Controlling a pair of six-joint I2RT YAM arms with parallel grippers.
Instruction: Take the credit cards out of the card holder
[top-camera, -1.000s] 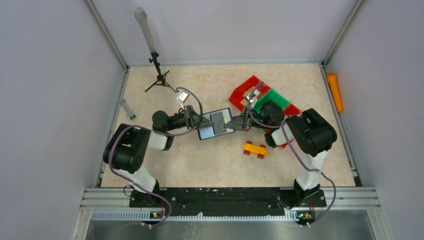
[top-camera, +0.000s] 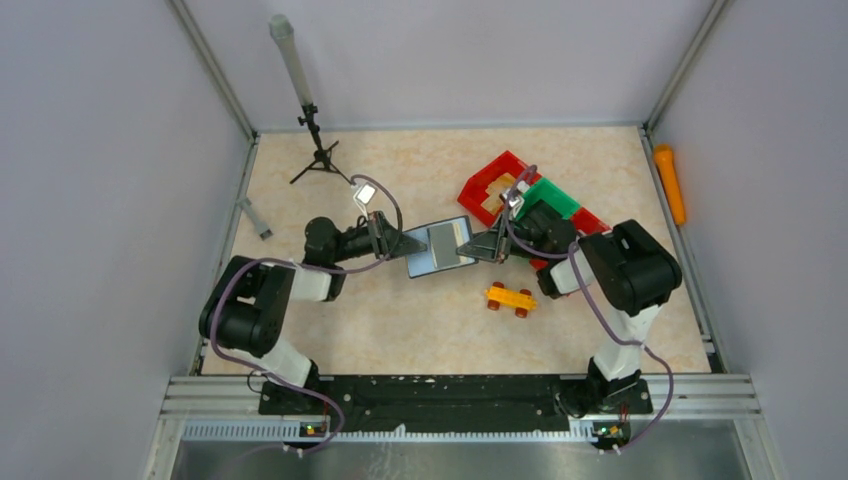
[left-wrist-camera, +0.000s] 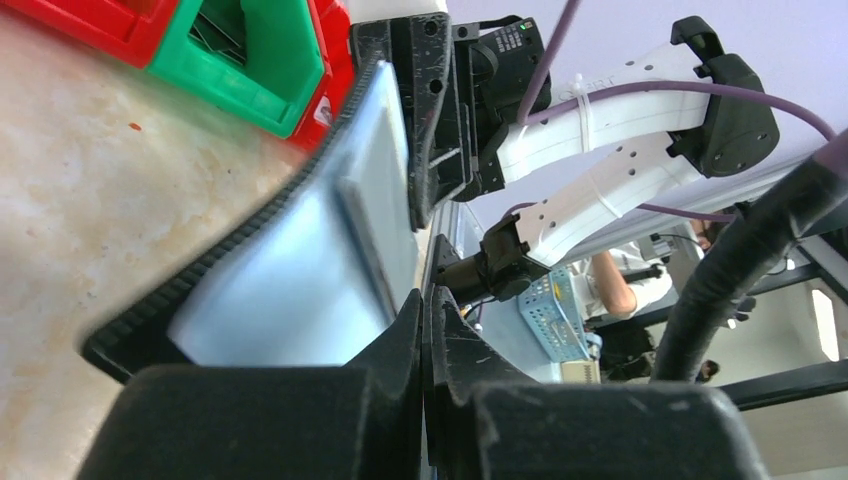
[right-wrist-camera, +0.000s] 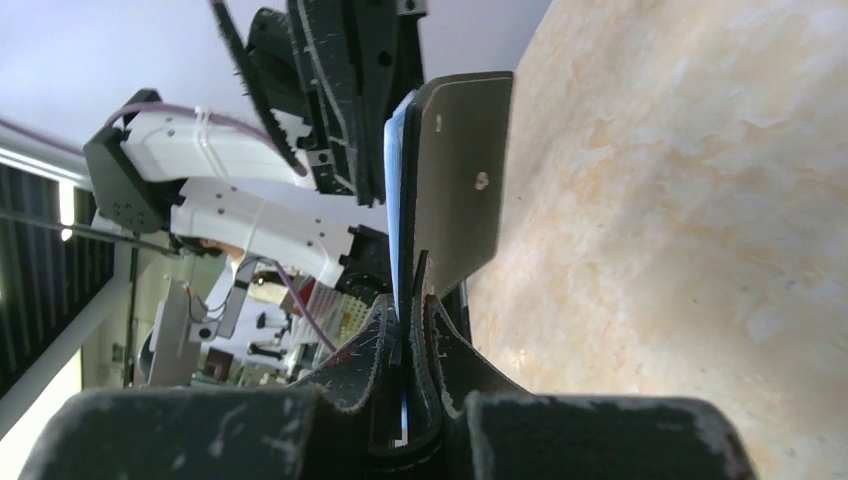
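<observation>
A flat card holder, light blue and grey with a dark edge, is held up between the two arms above the table. In the right wrist view its dark back runs down into my right gripper, which is shut on it at the edge. My left gripper is at the holder's left end, its fingers shut together; I see nothing clearly between them. In the left wrist view the holder's pale inner face is blurred, and I cannot make out separate cards.
Red and green bins stand at the back right, under the right arm. A yellow toy car lies in front of them. A stand is at the back left. The front middle of the table is clear.
The card holder and my right gripper have shifted slightly to the right. My left arm has moved very little.
</observation>
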